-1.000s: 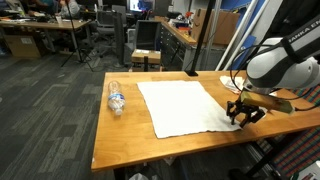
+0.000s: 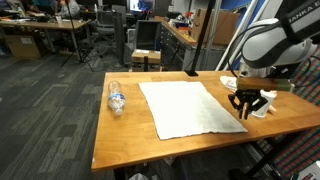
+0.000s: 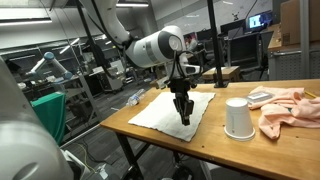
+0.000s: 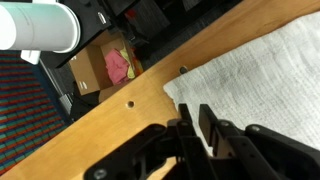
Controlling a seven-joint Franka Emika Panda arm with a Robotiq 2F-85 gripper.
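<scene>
A white cloth [image 2: 185, 108] lies spread flat on the wooden table. Its near corner shows flat under my gripper in the wrist view. Seen from exterior view 1, the gripper [image 2: 243, 112] hangs a little above that corner; exterior view 2 has the gripper [image 3: 184, 118] over the cloth [image 3: 165, 118] too. A narrow gap separates the two fingertips, and cloth is visible behind it. No raised fold of cloth can be made out between them, and how far the fingers stand open is unclear.
A clear bottle [image 2: 116, 98] lies at the table's left. To the arm's other side stands a white cup [image 3: 238, 118], with pinkish cloths [image 3: 285, 112] beyond it. Bare wood borders the white cloth, and the table's front edge is close to the gripper.
My gripper has risen from the cloth's near corner. That corner, hidden by the fingers before, now shows flat on the table. The bottle stays in place, but the cloth has shifted a little to the right.
</scene>
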